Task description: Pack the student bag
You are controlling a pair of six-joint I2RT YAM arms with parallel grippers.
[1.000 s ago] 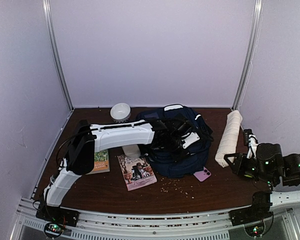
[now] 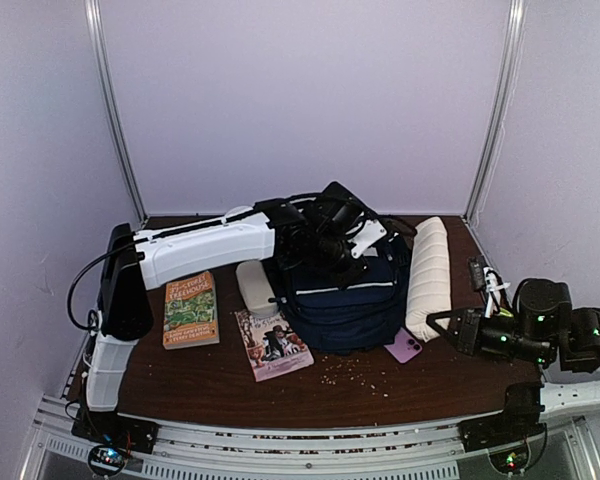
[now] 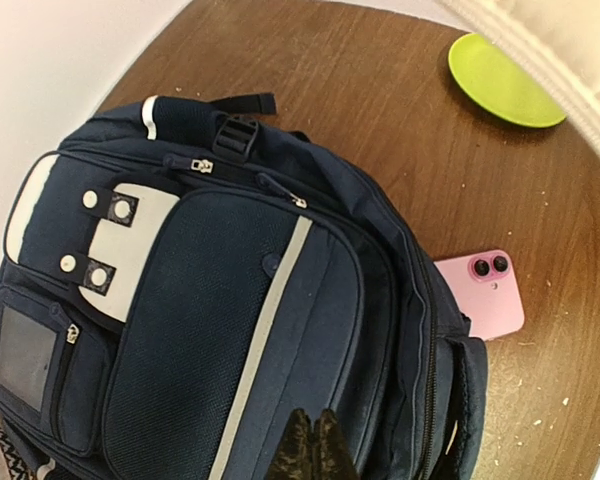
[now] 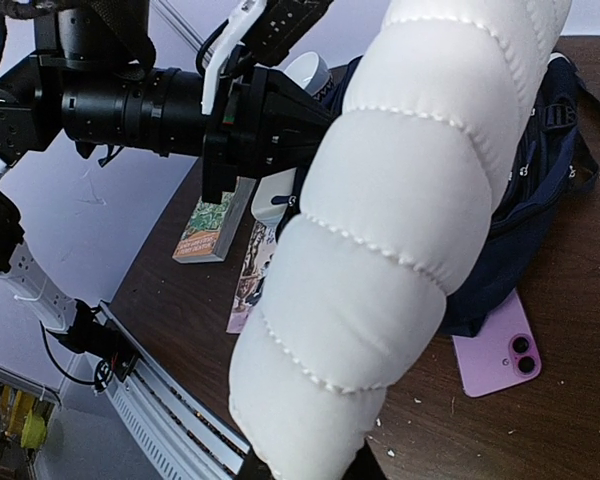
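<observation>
The navy backpack [image 2: 345, 320] lies on the table's middle, its front pocket and pale strip facing up in the left wrist view. Over it reaches my left gripper, its fingers closed together with no fabric visible between them. My right gripper [image 2: 438, 323] is shut on one end of a white padded roll [image 4: 370, 230], held to the right of the bag. A pink phone [image 3: 488, 300] lies partly under the bag's edge. Left of the bag are an orange-green book [image 2: 190, 310], a pink-covered book [image 2: 272, 348] and a pale case [image 2: 254, 287].
A green plate [image 3: 500, 80] lies on the table, hidden behind my right gripper in the top view. The white bowl [image 4: 306, 73] stands behind my left arm. Small crumbs [image 2: 352, 378] dot the front of the table, which is otherwise clear there.
A second ago the bag was rumpled at my left fingers. Now the bag lies flatter, over part of the phone. The roll shifted left.
</observation>
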